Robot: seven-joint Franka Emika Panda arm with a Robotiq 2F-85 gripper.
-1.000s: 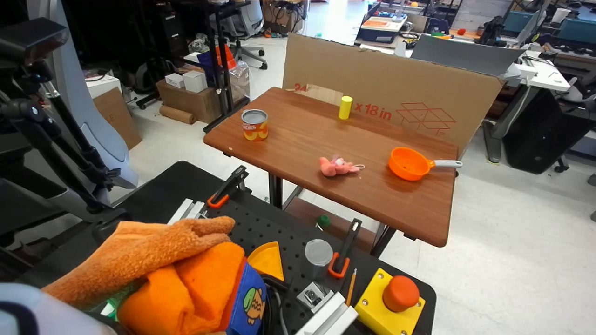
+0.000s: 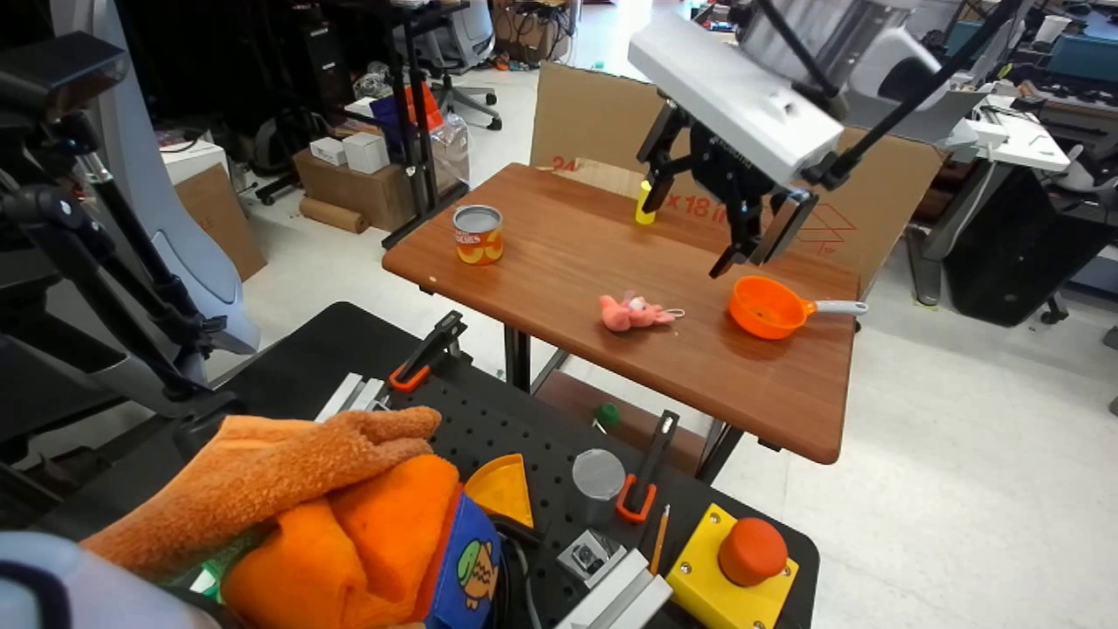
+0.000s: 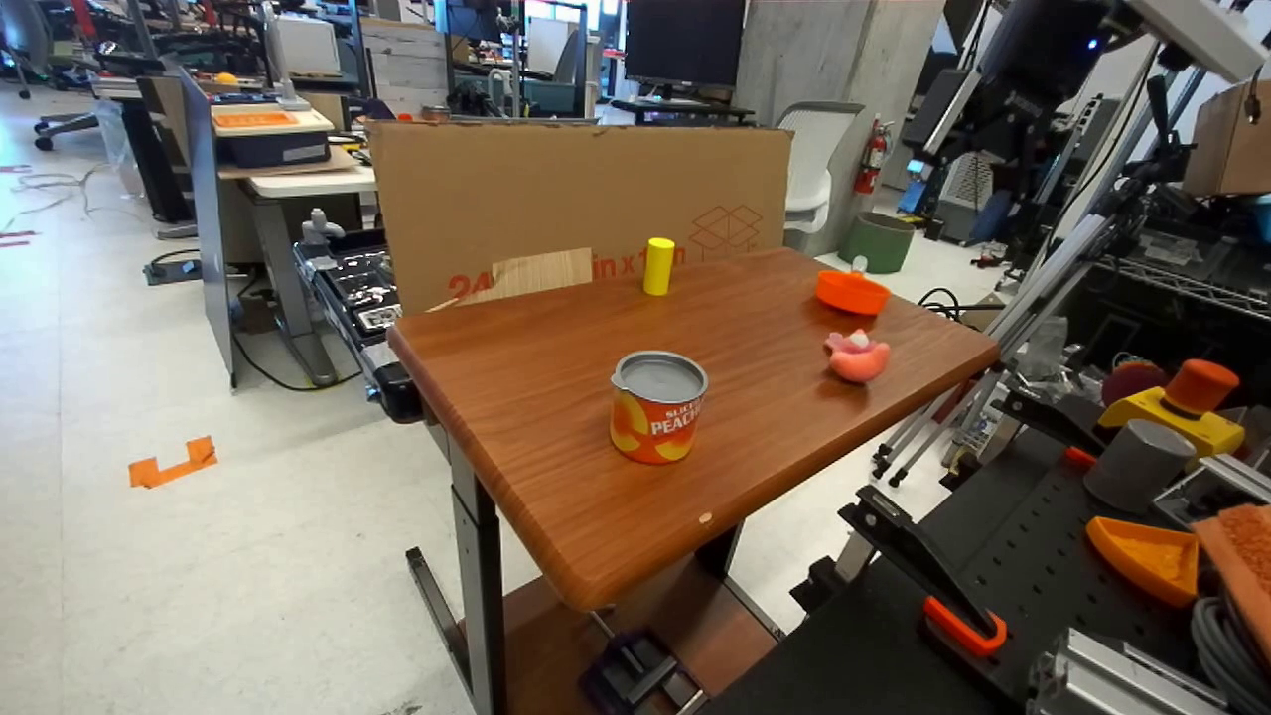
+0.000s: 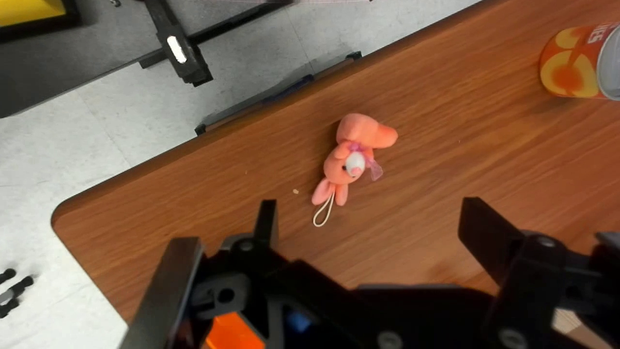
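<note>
My gripper (image 2: 688,236) hangs open above the far right part of the wooden table (image 2: 566,241), its fingers wide apart and nothing between them. In the wrist view the pink plush toy (image 4: 351,157) lies on its own, beyond the fingertips, with a white cord loop at its ear end. An orange pan (image 2: 765,307) with a grey handle rests at the table's right end. The peach can (image 3: 658,407) stands upright at the opposite end. Near the back edge is an upright yellow cylinder (image 3: 657,266), partly hidden by a finger in exterior view 1.
A cardboard sheet (image 3: 477,197) walls off the table's back edge. In front, across a gap, a black bench (image 2: 493,409) holds clamps, orange cloths and a yellow box with a red button (image 2: 752,550). Near the table's middle is the pink plush toy.
The arm and open gripper have come into exterior view 1 from the top right, over the table. The objects on the table have not moved.
</note>
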